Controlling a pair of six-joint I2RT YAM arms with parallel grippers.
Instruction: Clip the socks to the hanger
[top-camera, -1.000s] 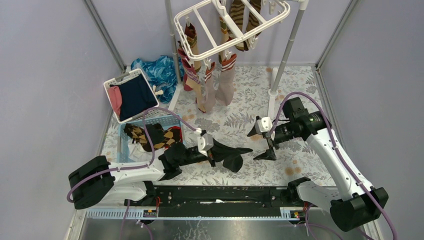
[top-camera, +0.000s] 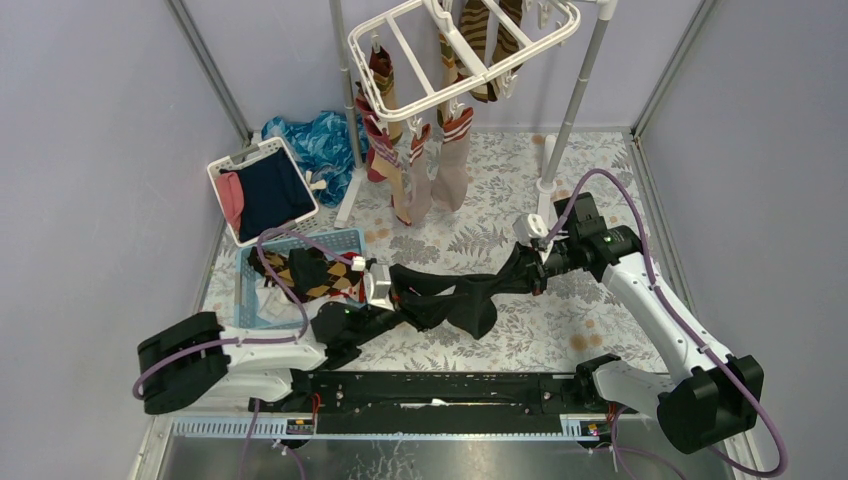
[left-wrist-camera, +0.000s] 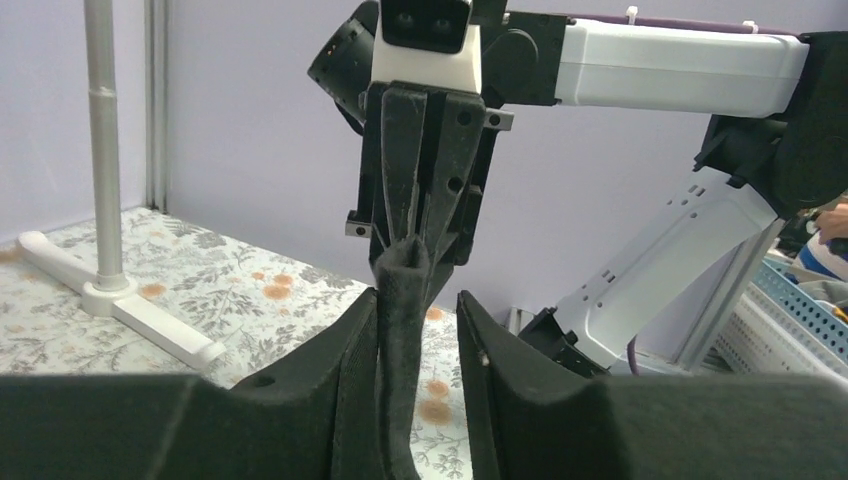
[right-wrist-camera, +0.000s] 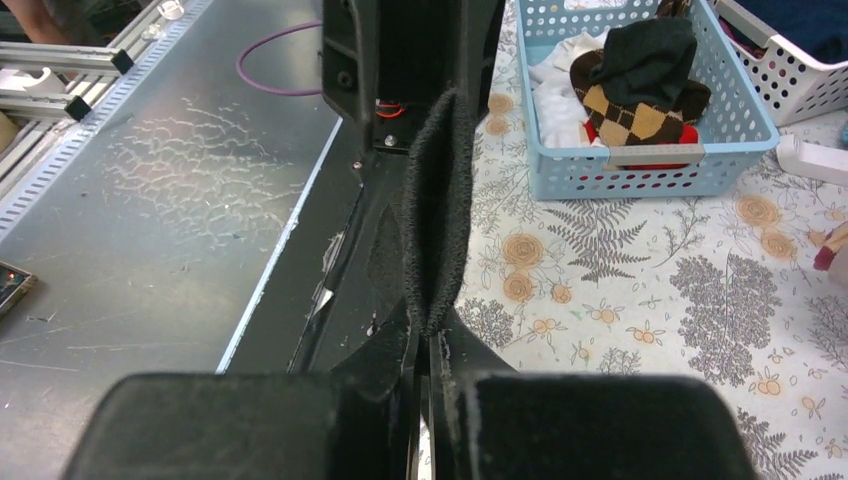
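A dark sock hangs between the two grippers above the floral mat. My right gripper is shut on the sock, whose folded dark edge runs up from its fingertips in the right wrist view. My left gripper is at the sock's other side, its fingers part open around the fabric; in the left wrist view a gap shows beside the sock. Other socks hang clipped to the white hanger at the back.
A blue basket of socks and a white basket with cloth stand at left, by a blue plastic bag. White stand poles rise at the back. The mat is clear right of centre.
My right gripper has come left to the sock and shut on it. The left gripper moved up and a little to the left, and its fingers have loosened around the sock.
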